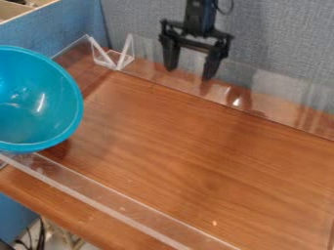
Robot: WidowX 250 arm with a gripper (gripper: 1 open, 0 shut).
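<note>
My black gripper (190, 62) hangs at the top middle of the camera view, near the back wall of the tray, its two fingers apart with nothing seen between them. A large turquoise bowl (37, 98) sits at the left edge, partly cut off by the frame.
A wooden surface (196, 166) fills the middle and right, clear of objects, bordered by clear plastic walls (274, 101). A clear plastic corner bracket (112, 59) stands at the back left. Grey padded panels line the back.
</note>
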